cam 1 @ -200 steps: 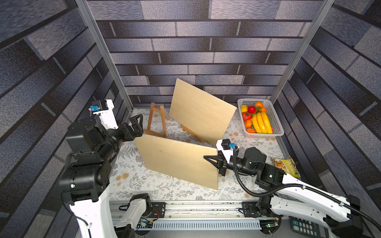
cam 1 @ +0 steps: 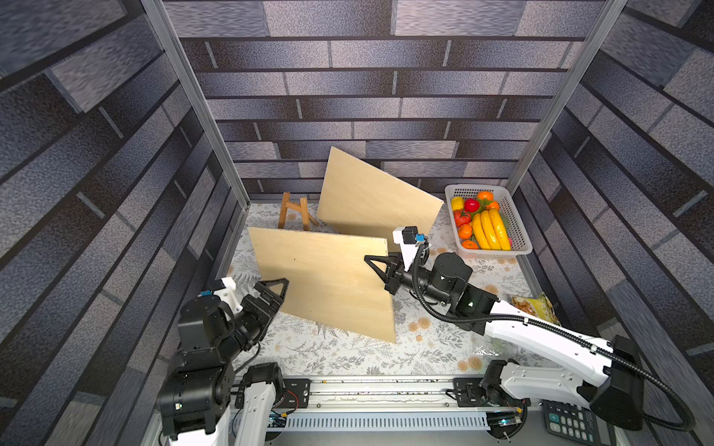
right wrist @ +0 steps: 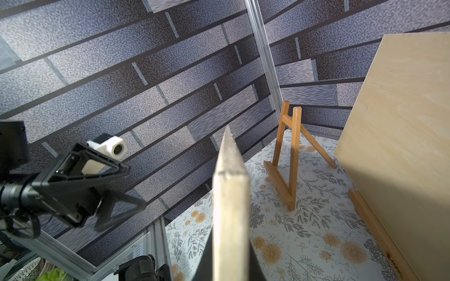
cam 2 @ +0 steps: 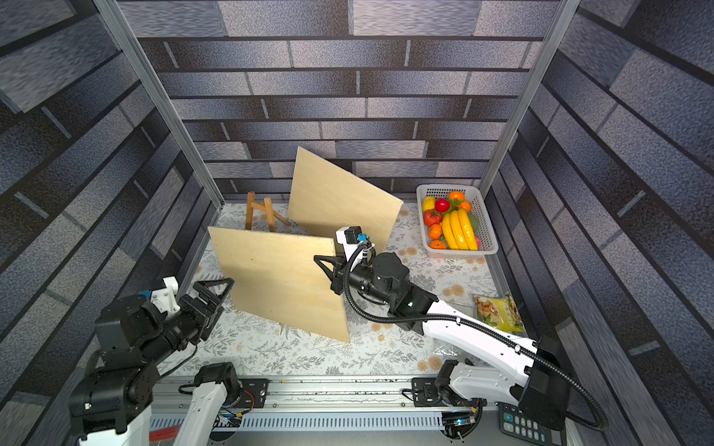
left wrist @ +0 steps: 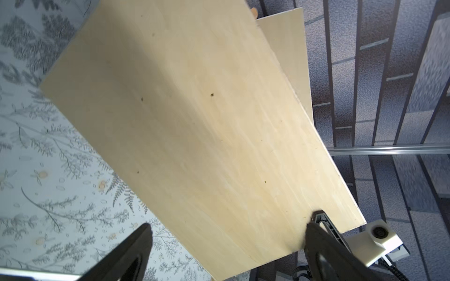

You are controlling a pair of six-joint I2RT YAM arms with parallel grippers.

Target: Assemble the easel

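Note:
A thin wooden board [cam 1: 327, 278] is held up above the table's front middle, broad face forward. My right gripper [cam 1: 376, 265] is shut on its right edge; in the right wrist view the board [right wrist: 230, 215] appears edge-on down the middle, covering most of the fingers. Beside the board's left edge, my left gripper [cam 1: 280, 289] stands open, and in the left wrist view the board's face fills the space beyond its fingers [left wrist: 126, 257]. Behind stands a small wooden easel [right wrist: 294, 154], partly covered by the board from above. Another easel at the back supports a second board [cam 1: 375, 197].
The second easel shows only its lower ledge [right wrist: 375, 229]. At the back right sits a white basket [cam 1: 526, 238] of fruit, with a yellow snack packet [cam 1: 539, 308] in front of it. Bare patterned tabletop [cam 1: 327, 356] lies along the front.
The held board has risen and shifted left and back with my right gripper, covering more of the small easel. My left gripper has come forward, down and slightly right.

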